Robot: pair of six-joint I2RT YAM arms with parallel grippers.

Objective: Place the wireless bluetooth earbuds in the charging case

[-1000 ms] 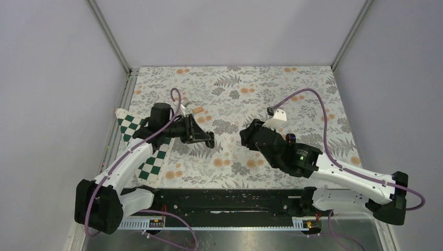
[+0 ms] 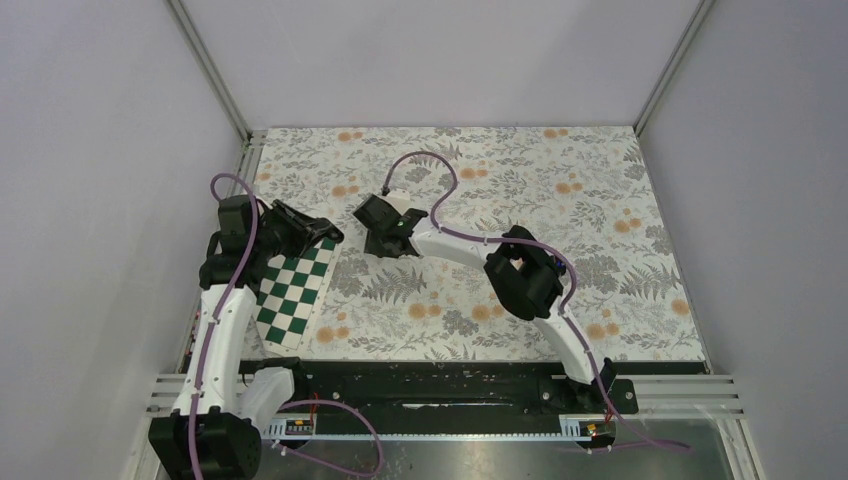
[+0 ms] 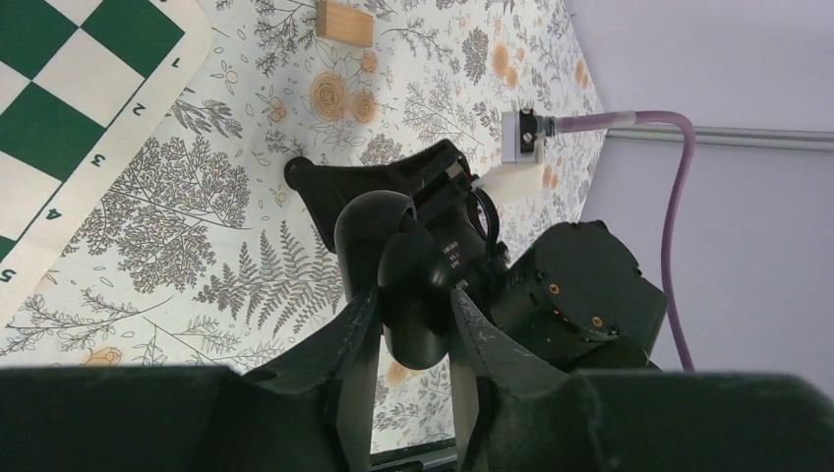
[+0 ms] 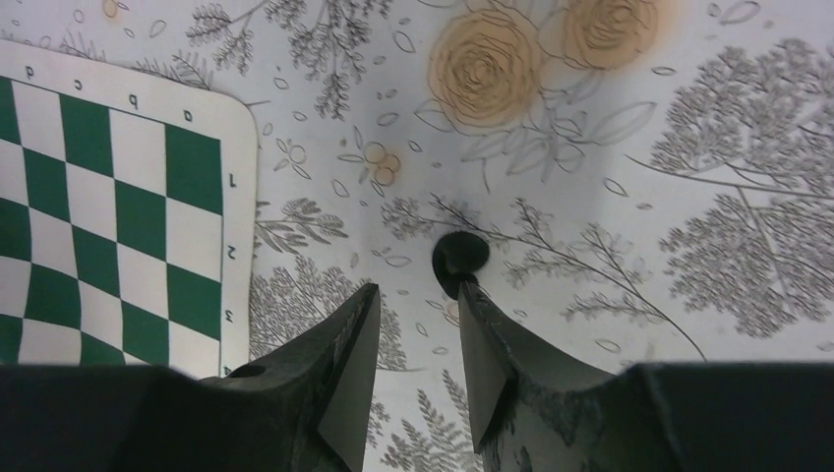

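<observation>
My left gripper is shut on the black charging case (image 3: 369,236), whose rounded halves show above its fingers, with the lid seemingly raised. In the top view the case (image 2: 331,232) is held above the cloth at the left, near the checkered board. A small black earbud (image 4: 460,254) lies on the patterned cloth in the right wrist view. My right gripper is part open, its fingertips pointing down at the earbud, which is nearer the right finger. From the left wrist view, the earbud (image 3: 298,169) shows at the right gripper's tips. Whether they touch cannot be told.
A green and white checkered board (image 2: 292,300) lies on the left. In the left wrist view, a small wooden block (image 3: 344,24) lies beyond the right gripper. The two grippers are close together. The cloth's right side is mostly clear.
My right arm has swung far left across the cloth and come down near the earbud. The left gripper has drawn back to the left with the case still in it.
</observation>
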